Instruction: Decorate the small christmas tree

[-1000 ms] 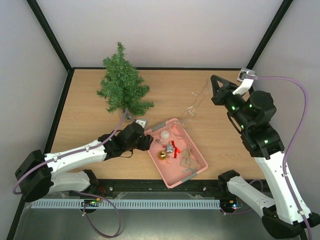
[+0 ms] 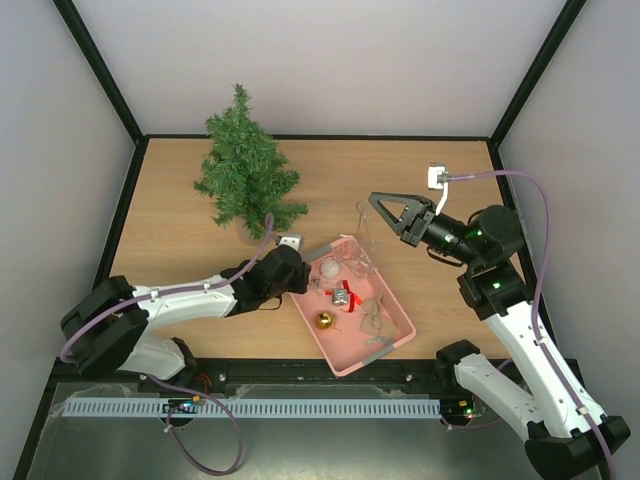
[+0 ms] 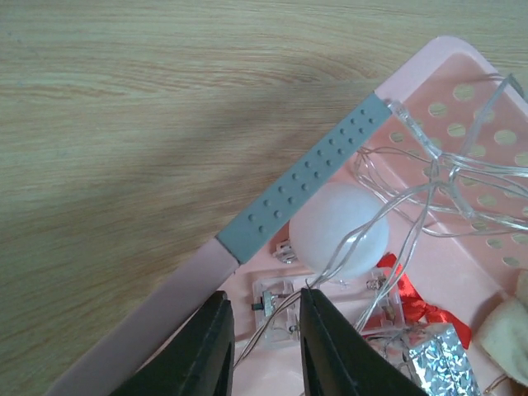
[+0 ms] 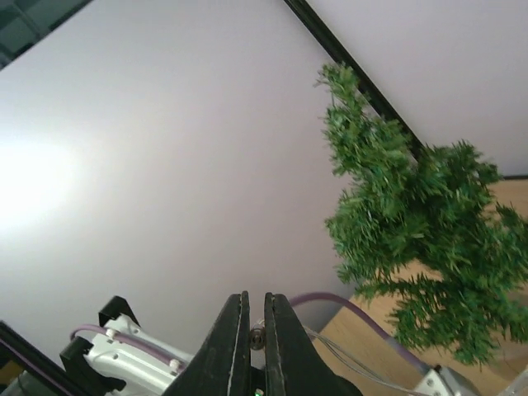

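The small green tree (image 2: 243, 170) stands at back left, also filling the right of the right wrist view (image 4: 412, 231). The pink basket (image 2: 380, 340) holds a white ball (image 3: 337, 227), a gold ball (image 2: 325, 319), a red ribbon (image 3: 437, 314), a foil piece (image 3: 437, 363) and wire lights (image 3: 429, 194). My left gripper is part open at the basket's left rim, low over the wires; whether anything sits between its fingers is unclear. My right gripper is shut high at the right, with thin wire hanging at its tips.
Bare wooden table (image 2: 170, 230) surrounds the basket and tree. Walls enclose the back and both sides. Purple cables (image 2: 540, 230) loop over both arms.
My right arm has moved left and slightly down, bringing the hanging wire with it. The left arm has shifted slightly rightward at the basket's edge.
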